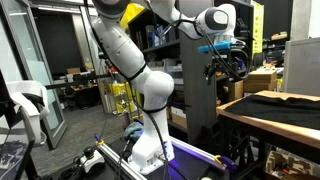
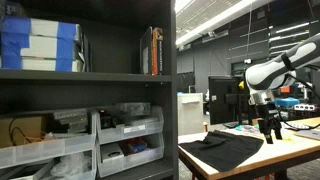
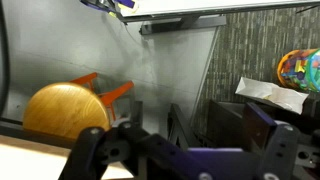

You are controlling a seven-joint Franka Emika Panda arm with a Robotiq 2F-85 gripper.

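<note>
My gripper [image 1: 226,70] hangs in the air near the edge of the wooden table, pointing down. It is open in the wrist view, where its dark fingers [image 3: 127,128] stand wide apart at the lower edge with nothing held between them. In exterior view 2 the gripper [image 2: 270,129] shows beyond the black cloth, at the table's right part. The black cloth [image 1: 270,108] lies spread on the tabletop, and the same cloth [image 2: 225,149] appears rumpled from the other side.
Below the wrist camera lies grey floor [image 3: 160,75], with a round wooden-coloured disc [image 3: 65,108] at left and a colourful round object [image 3: 299,68] at right. A dark shelf [image 2: 90,88] with clear bins fills the left of exterior view 2. Bare wood [image 2: 272,151] borders the cloth.
</note>
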